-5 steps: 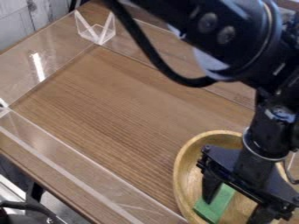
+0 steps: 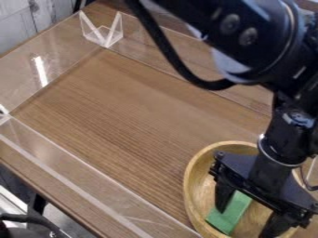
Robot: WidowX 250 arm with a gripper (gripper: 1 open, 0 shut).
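A wooden bowl sits at the lower right of the table with a green block in it. My gripper is down over the bowl, its black fingers either side of and partly over the block. Whether they grip it is hidden by the black housing.
The wooden table is clear across its middle and left. A clear plastic object stands at the far back left. A transparent strip runs along the near left edge, with dark space beyond it.
The gripper has shifted only slightly over the bowl. The bowl and green block look nearly the same.
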